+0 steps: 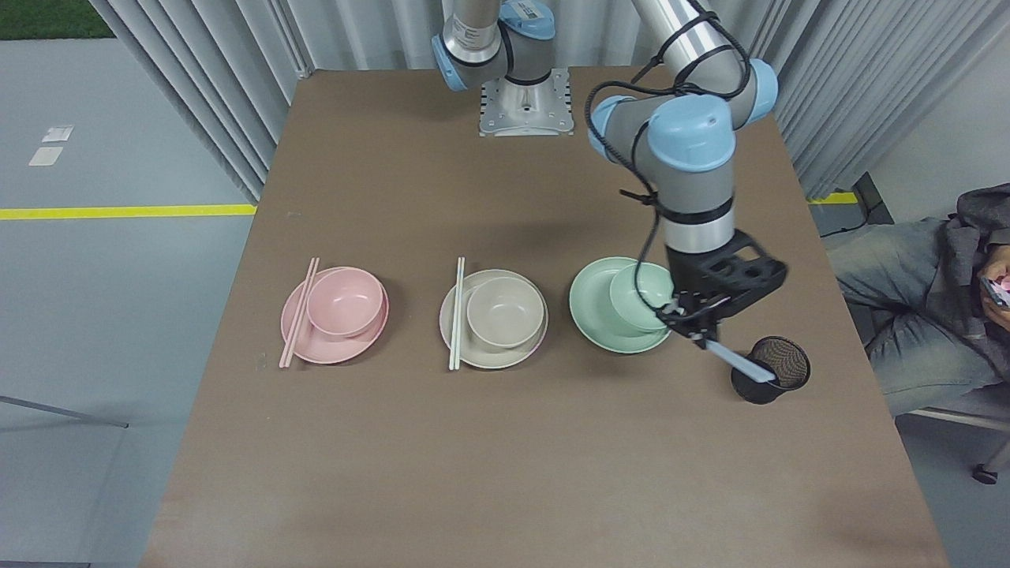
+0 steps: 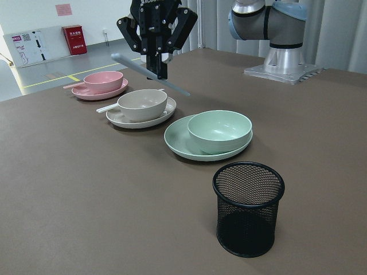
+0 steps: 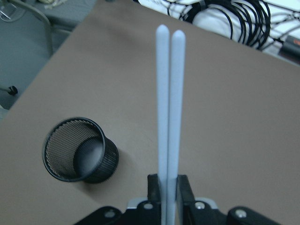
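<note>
My gripper is shut on a pair of pale blue chopsticks (image 3: 174, 108); in the front view it hangs at the right of the green plate (image 1: 592, 308), the chopsticks (image 1: 738, 360) reaching over the black mesh pencil cup (image 1: 767, 383). In the left view they are held tilted in the air, above the dishes. The cup (image 2: 245, 229) stands upright and apart. The green bowl (image 2: 219, 137) rests on its plate, partly behind my arm in the front view.
A white plate with bowl (image 1: 503, 312) and white chopsticks, and a pink plate with bowl (image 1: 346, 303) and pink chopsticks, stand to the left. The table's front is clear. Coiled cables (image 3: 225, 18) show in the wrist view; a person sits at the right.
</note>
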